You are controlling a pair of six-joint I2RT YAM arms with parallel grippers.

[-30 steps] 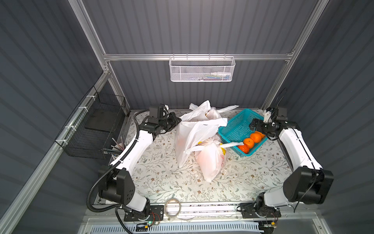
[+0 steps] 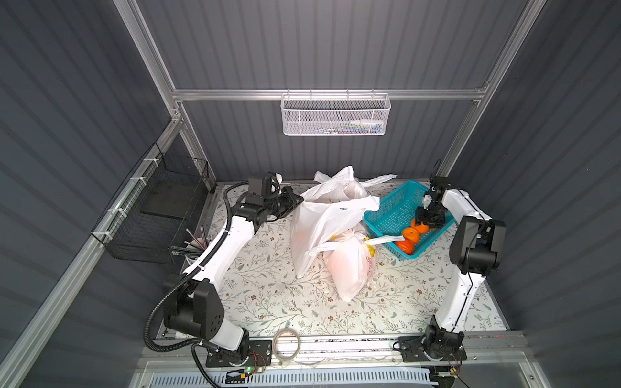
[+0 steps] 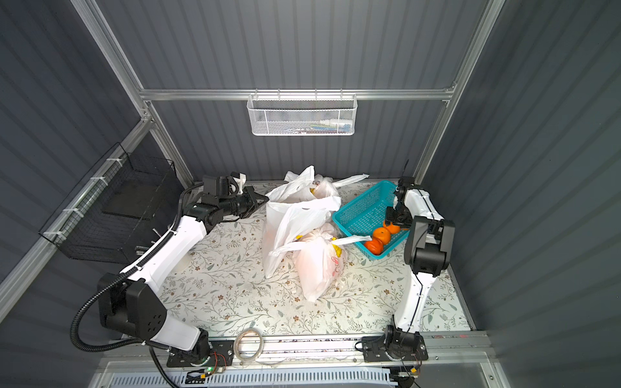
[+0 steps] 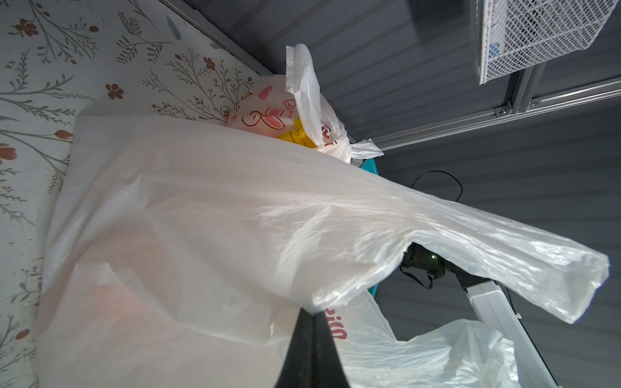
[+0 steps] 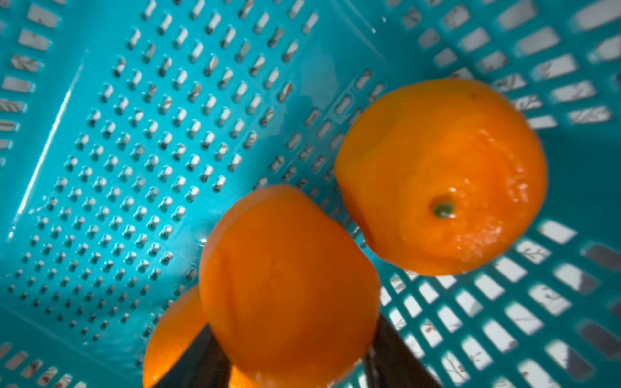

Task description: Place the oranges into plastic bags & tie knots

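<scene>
Several oranges [image 2: 408, 234] sit in a teal perforated basket [image 2: 388, 207] on the right. My right gripper is down over them, its fingers either side of an orange [image 5: 288, 265]; another orange [image 5: 440, 168] lies beside it. Whether the fingers grip it is unclear. In the middle stands a large white plastic bag [image 2: 317, 226], with my left gripper shut at its upper edge; whether plastic is between the fingers is hard to tell. A filled bag [image 2: 346, 268] with loose handles lies in front, another bag behind.
A white mesh shelf [image 2: 335, 116] hangs on the back wall, a black wire basket [image 2: 155, 207] on the left wall. A tape roll [image 2: 286, 344] lies on the front rail. The front left of the table is clear.
My right arm has straightened and moved left and down, bringing the gripper onto the oranges in the basket. The left arm is essentially unchanged.
</scene>
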